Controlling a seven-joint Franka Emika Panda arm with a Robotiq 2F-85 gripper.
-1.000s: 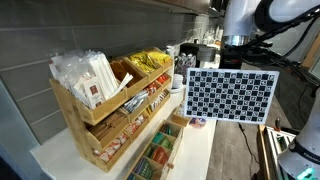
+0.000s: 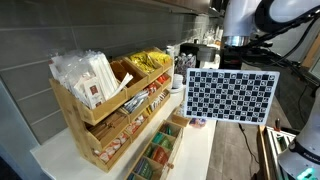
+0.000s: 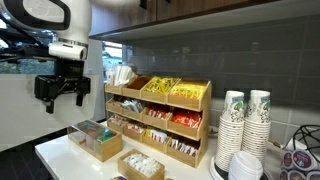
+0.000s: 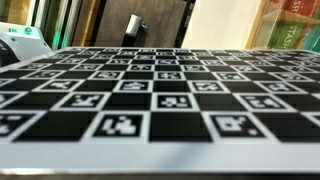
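A flat black-and-white checkerboard stands upright in front of the arm at the right in exterior view 1. It also fills the lower part of the wrist view, where its marked squares stretch away from the camera and no fingers show. At the left in exterior view 2 the dark gripper hangs below the white arm. Its two fingers stand wide apart with nothing between them.
A wooden tiered rack of packets and utensils stands along the wall. Low wooden bins sit before it on the white counter. Stacked paper cups stand farther along. Part of the counter's front is bare.
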